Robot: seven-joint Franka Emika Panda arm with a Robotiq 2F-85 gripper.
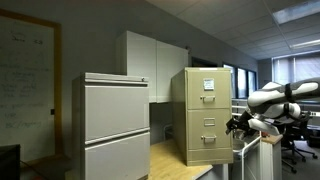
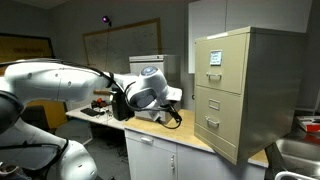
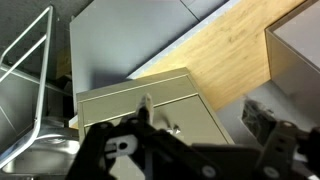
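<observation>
A beige file cabinet (image 1: 208, 105) with several drawers, metal handles and a paper label stands on the counter, its drawers looking shut. At its right side in exterior view 1 is my gripper (image 1: 233, 127), small and dark. Exterior view 2 has the gripper (image 2: 176, 104) over the counter, to the left of the beige cabinet (image 2: 222, 105) and apart from it in the picture. The wrist view shows the gripper open, its fingers wide apart with nothing held between them. Beyond them lies part of the beige cabinet (image 3: 110, 103).
A large grey-white cabinet (image 1: 112, 128) stands to the left. Bare wooden counter (image 3: 220, 50) runs between the cabinets. A wire rack (image 3: 42, 75) and sink (image 3: 62, 155) appear at the wrist view's left. White cupboards (image 1: 150, 60) hang above.
</observation>
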